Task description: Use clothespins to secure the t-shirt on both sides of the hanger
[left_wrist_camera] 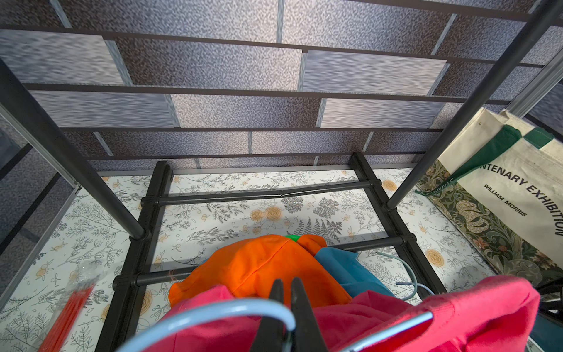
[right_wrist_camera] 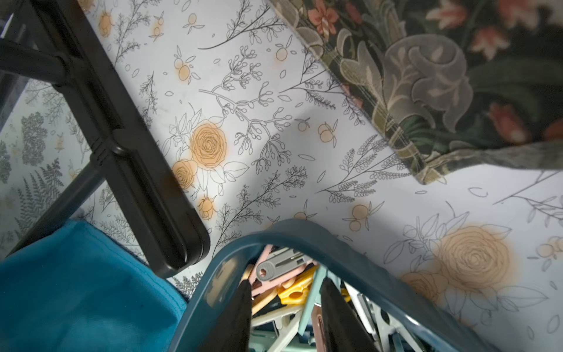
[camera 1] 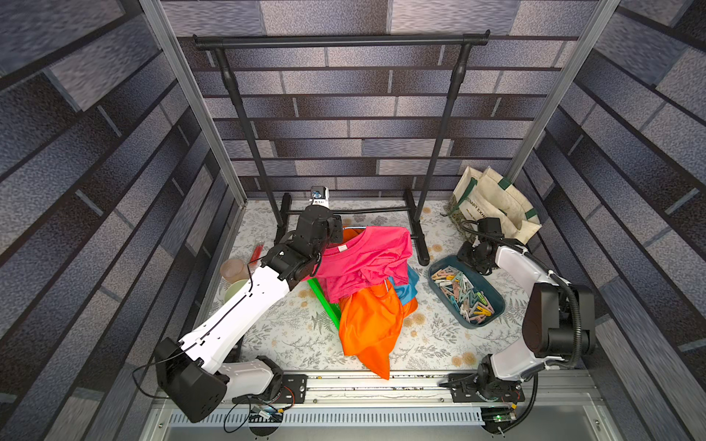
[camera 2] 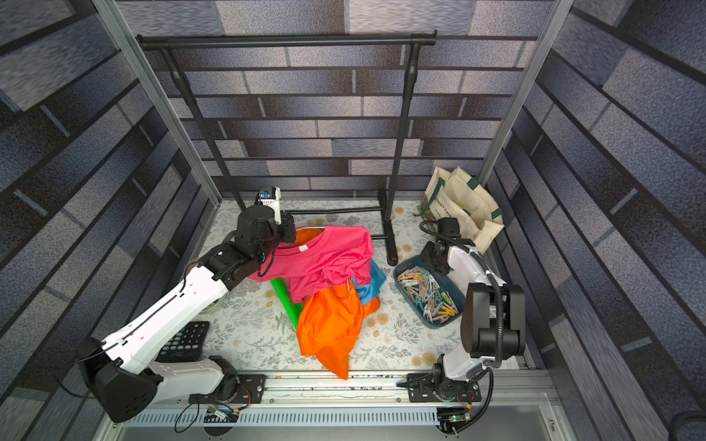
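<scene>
The pink t-shirt lies over other clothes in the middle, with a light blue hanger in its neck area. My left gripper is shut on the hanger, whose thin hook passes between the fingertips; the lower part is hidden. On the right stands a blue-grey bin full of clothespins. Over its far end, my right gripper is part open. Its two fingers reach down inside the bin's rim. Pins show behind the gap, and none is clearly held.
An orange garment and a blue one lie under the pink shirt. Behind stands a black rack. A canvas bag sits at the back right, near the right arm. Left are red sticks.
</scene>
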